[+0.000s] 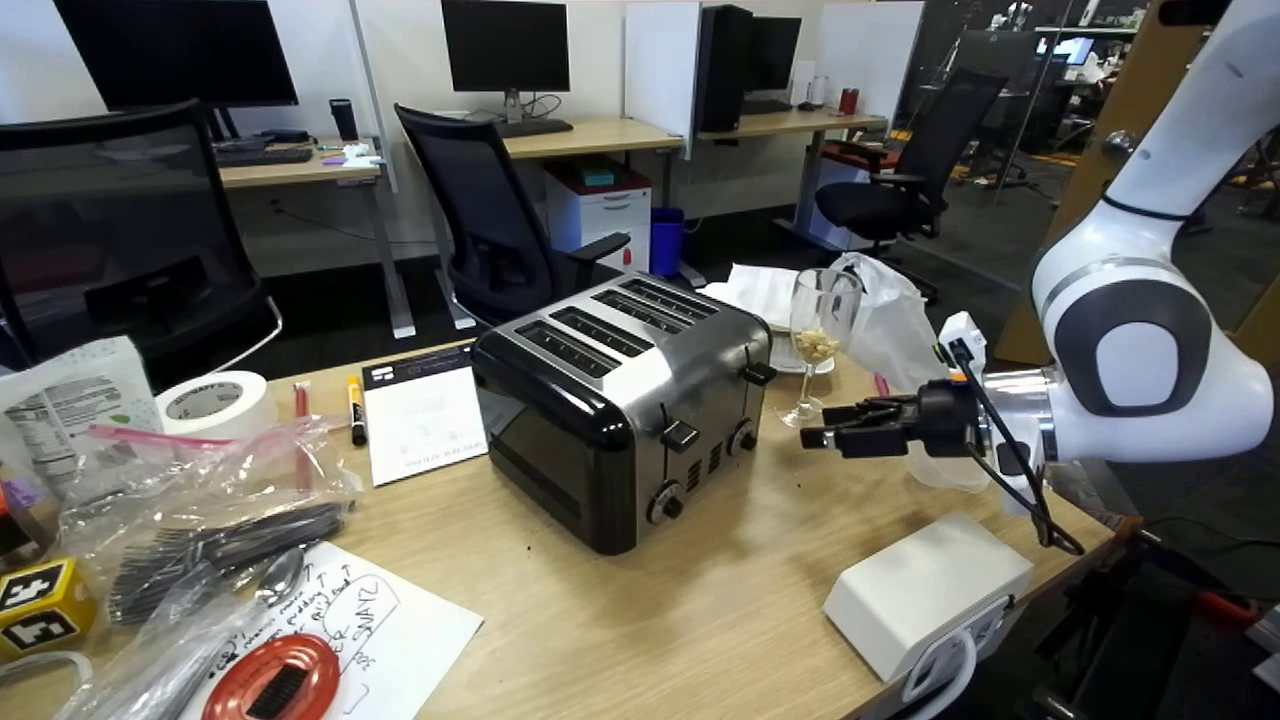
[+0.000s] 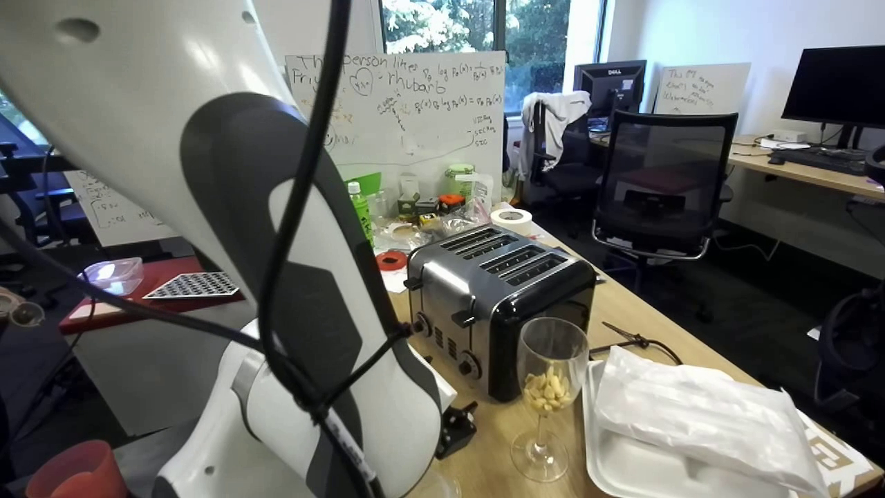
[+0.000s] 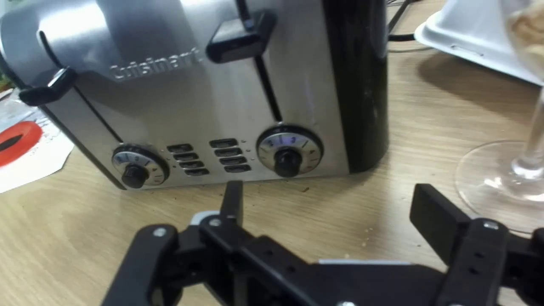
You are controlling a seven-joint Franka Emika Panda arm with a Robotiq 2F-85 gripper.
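A steel and black toaster [image 1: 624, 396] stands on the wooden table, its front with two levers and two dials facing my gripper. In the wrist view the right dial [image 3: 289, 153] and right lever [image 3: 242, 38] lie ahead of my open gripper, and the left dial [image 3: 139, 167] is farther left. Nothing is between the fingers, which are apart from the toaster. A wine glass [image 2: 552, 369] holding pale nut-like pieces stands upright beside the toaster; its foot [image 3: 502, 178] shows right of my right finger.
A white foam tray [image 2: 610, 465] with plastic wrapping sits beyond the glass. A white box [image 1: 924, 588] stands at the near table edge. Bags, a brush and a red lid [image 1: 274, 682] crowd the left side. Bare table lies before the toaster.
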